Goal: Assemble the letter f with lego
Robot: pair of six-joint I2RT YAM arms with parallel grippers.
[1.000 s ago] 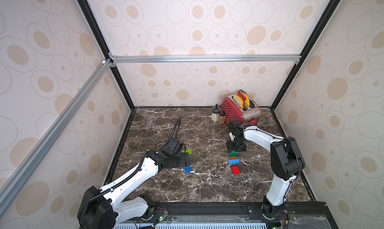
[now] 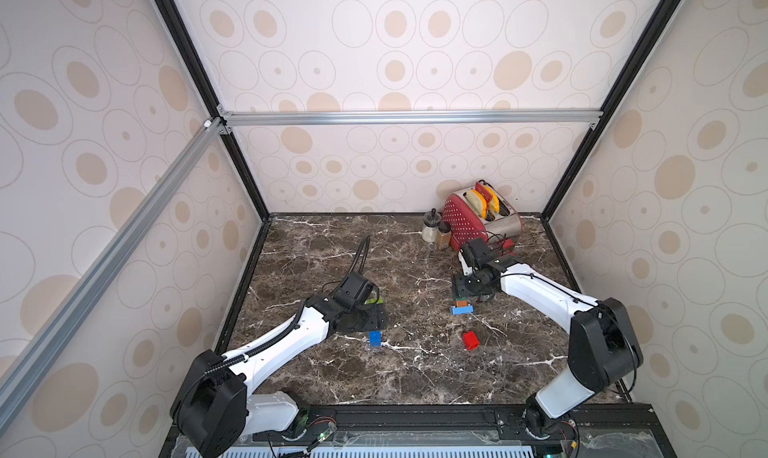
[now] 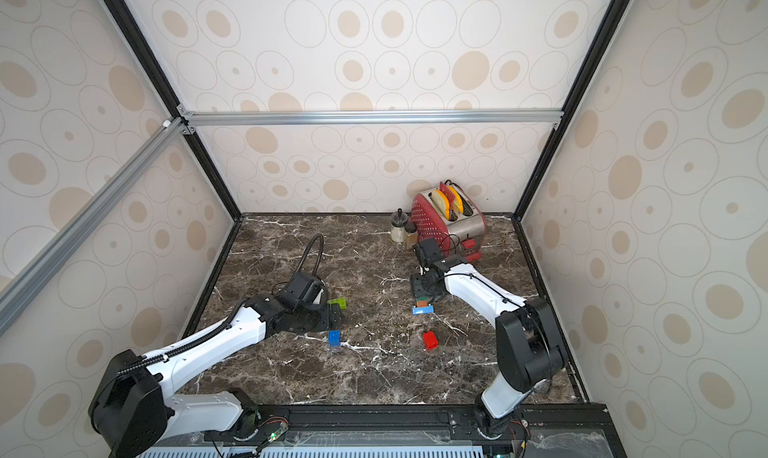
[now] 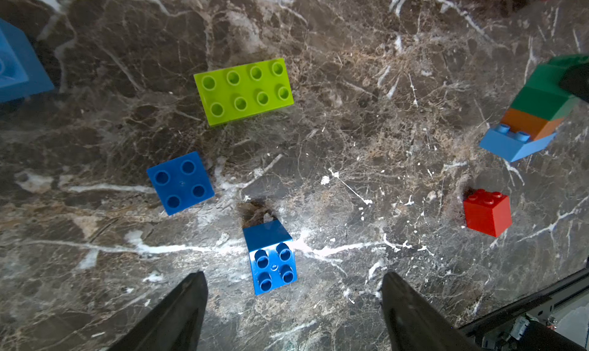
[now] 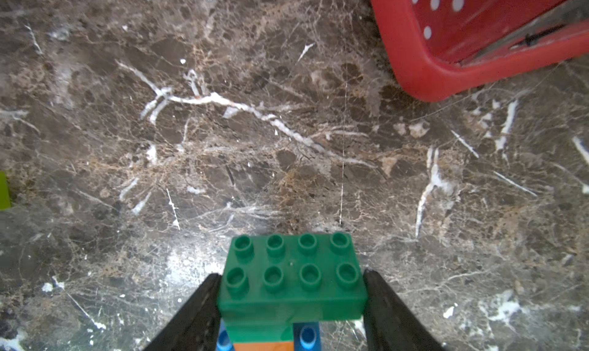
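Observation:
In the right wrist view a green brick (image 5: pixel 291 308) lies between the fingertips of my right gripper, which is shut on its two ends. Below the green, an orange brick (image 4: pixel 532 124) and a light blue brick (image 4: pixel 514 143) are joined into one stack, seen in the left wrist view. My left gripper is open and empty above the table, with a blue brick (image 4: pixel 273 268) on the table beneath the gap. Also in that view are another blue brick (image 4: pixel 180 182), a lime green brick (image 4: pixel 244 92) and a red brick (image 4: pixel 487 211).
A light blue piece (image 4: pixel 18 65) sits at the left edge of the left wrist view. Behind the right arm stand a red toaster (image 2: pixel 472 217) and two small jars (image 2: pixel 432 227). A red brick and a blue brick lie on the table between the two arms.
The right arm has moved, and the stack in its gripper has shifted back and slightly left. My left gripper has moved slightly to the right, still empty.

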